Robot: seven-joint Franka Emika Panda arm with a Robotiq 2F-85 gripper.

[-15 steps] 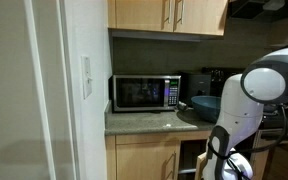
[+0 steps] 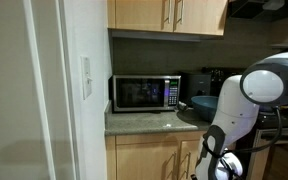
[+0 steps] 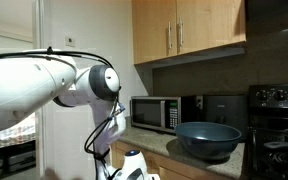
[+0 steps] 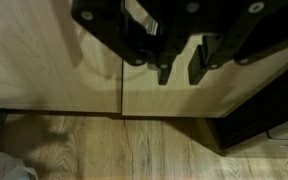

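Note:
My gripper is low at the pale wooden lower cabinet, its fingers parted. Bare door panel shows in the gap, and nothing can be seen held. The right cabinet door [image 4: 164, 101] and the left cabinet door [image 4: 64, 75] look nearly flush in the wrist view, with a narrow seam between them. In exterior view 1 the right door [image 2: 190, 153] covers its opening, close to the arm [image 2: 222, 135]. Whether the fingers touch the door or a handle, I cannot tell. Both exterior views lose the fingertips behind the arm or below the frame.
A large dark blue bowl [image 3: 208, 139] stands on the counter [image 3: 161, 142] above, beside the microwave [image 3: 156, 113]. To the right is a black stove [image 3: 274, 130]. Wooden floor [image 4: 104, 145] runs below the doors, with a white bag-like thing [image 4: 4, 165] at lower left.
The dark opening with shelves at the right lower cabinet has narrowed and is now covered as its door swung inward. My arm shifted slightly left alongside it.

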